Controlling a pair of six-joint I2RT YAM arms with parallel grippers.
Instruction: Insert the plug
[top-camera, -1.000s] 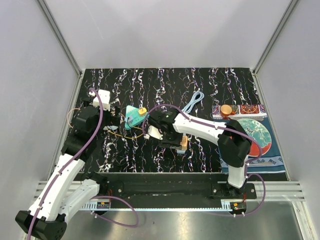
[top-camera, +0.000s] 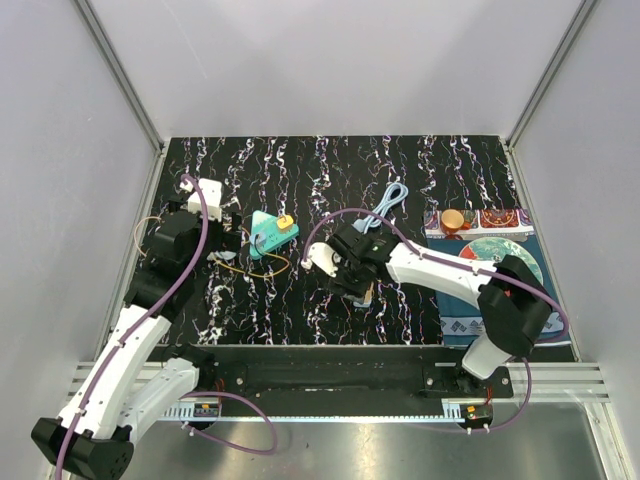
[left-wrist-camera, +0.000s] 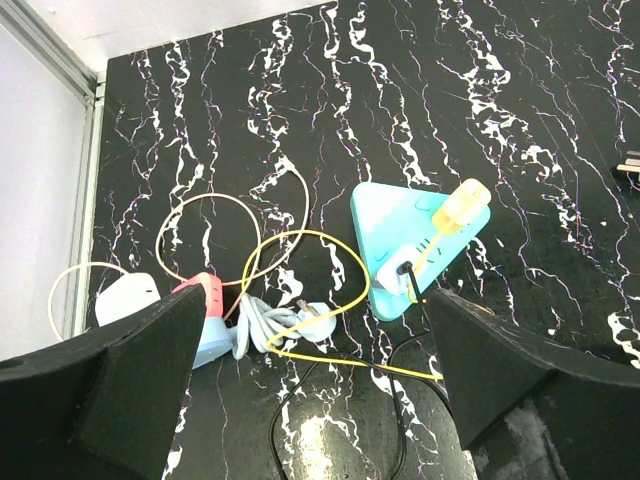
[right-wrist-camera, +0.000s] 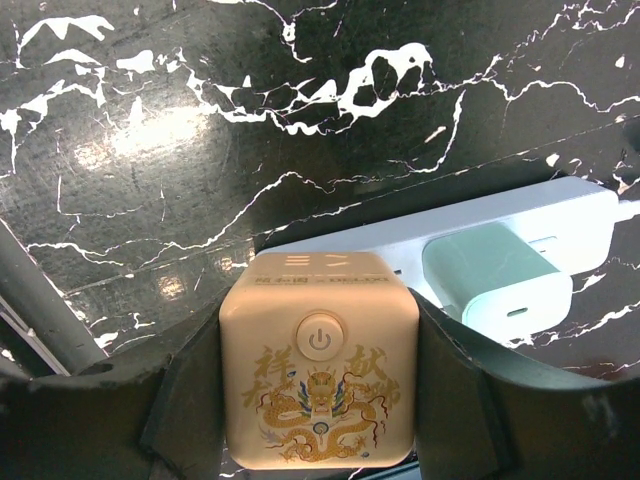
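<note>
In the right wrist view, my right gripper is shut on a peach-coloured block plug (right-wrist-camera: 320, 340) bearing a power button and a golden dragon print. Behind the plug runs a white power strip (right-wrist-camera: 385, 238), with a pale green plug (right-wrist-camera: 500, 283) seated on it beside the held one. The held plug's prongs are hidden, so I cannot tell whether it sits in the strip or above it. My left gripper stands open over the left side of the table, nothing between its fingers.
A turquoise triangular socket block (left-wrist-camera: 385, 215) carries a yellow plug (left-wrist-camera: 462, 206) and a white one. Yellow, black and pale cables tangle nearby with a red-and-blue plug (left-wrist-camera: 212, 320). A coiled light-blue cord (top-camera: 385, 203) lies behind the right arm; a cloth and plate (top-camera: 505, 255) are far right.
My right gripper and forearm have shifted slightly to the right, and the peach plug is now more covered from above. The left arm has stayed still.
</note>
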